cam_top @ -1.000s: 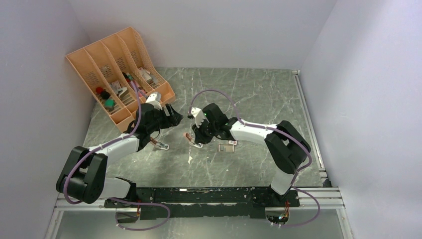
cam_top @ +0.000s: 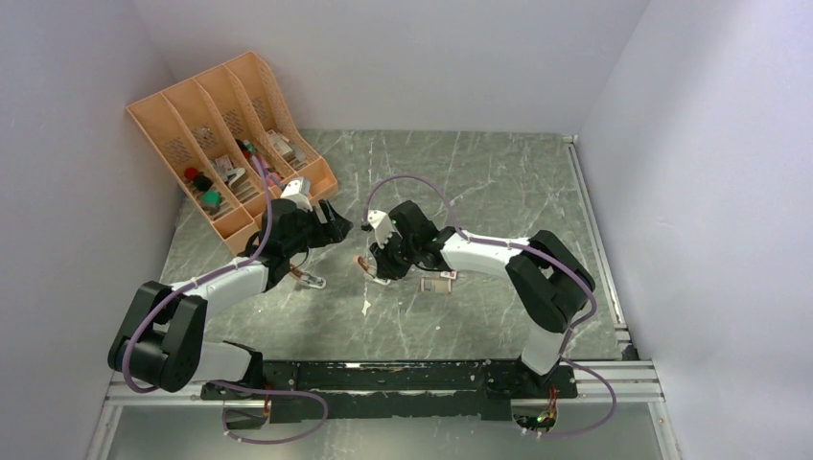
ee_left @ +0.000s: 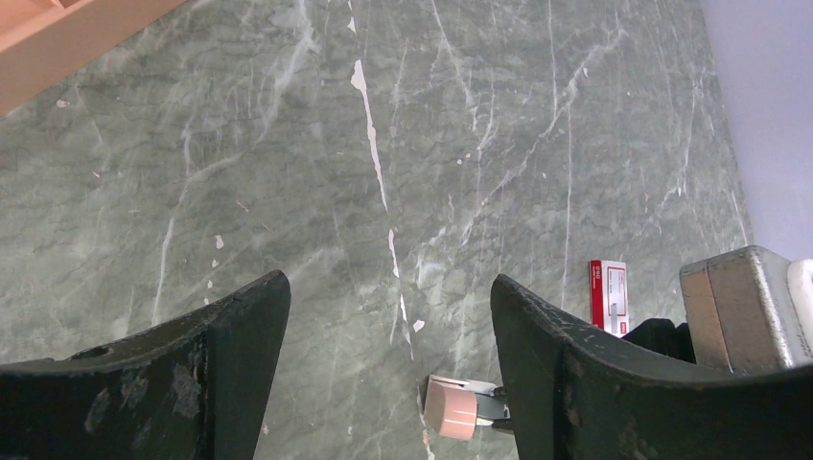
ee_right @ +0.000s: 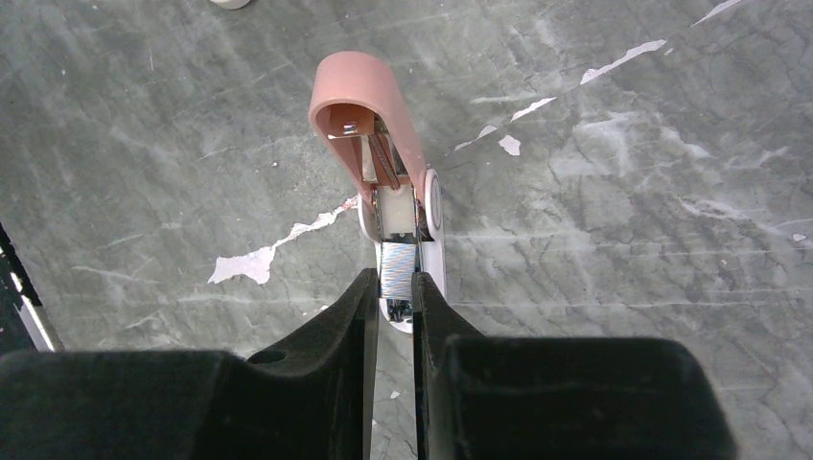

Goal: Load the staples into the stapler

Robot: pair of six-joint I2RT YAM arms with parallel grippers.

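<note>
A pink and white stapler [ee_right: 369, 91] stands opened up on the table, its top tilted back from the base. A silver strip of staples [ee_right: 398, 268] lies at the front part of its channel. My right gripper is shut on this strip, a fingertip at each side; whether the strip is fully seated cannot be told. From above, the right gripper partly covers the stapler [cam_top: 364, 264]. My left gripper hangs to the left with its fingers apart and nothing between them. Part of the pink stapler [ee_left: 451, 410] shows beyond its right finger.
Another stapler [cam_top: 309, 279] lies beneath the left arm. A red and white box [ee_left: 609, 295] and an open tray [cam_top: 436, 286] lie right of the work spot. A wooden organizer [cam_top: 326, 182] fills the back left. Bare table [cam_top: 508, 182] spreads across the back right.
</note>
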